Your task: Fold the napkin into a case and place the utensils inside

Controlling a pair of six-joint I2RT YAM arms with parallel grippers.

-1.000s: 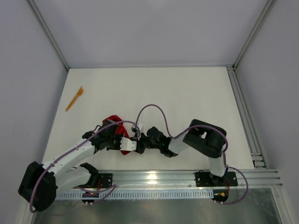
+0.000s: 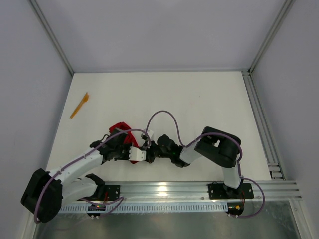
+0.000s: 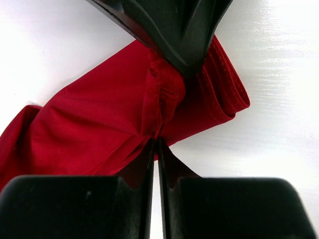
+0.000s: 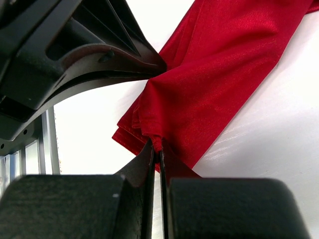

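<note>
The red napkin (image 2: pixel 123 126) lies folded at the front left of the table, partly hidden by both arms in the top view. In the left wrist view the fingertips of my left gripper stand close together on a raised fold of the napkin (image 3: pixel 104 94), with cloth at the tips. My right gripper is shut on a bunched edge of the napkin (image 4: pixel 214 94), beside a layered corner. Each wrist view shows the other gripper's dark finger against the cloth. Orange utensils (image 2: pixel 79 105) lie at the table's far left, away from both grippers.
Bare white tabletop (image 2: pixel 164 92) fills the back and right side. A metal rail (image 2: pixel 164 187) runs along the front edge. The two grippers are very close to each other over the napkin, with cables looping above them.
My left arm has shifted very slightly to the right over the last second. The right arm, the napkin and the utensils look unchanged.
</note>
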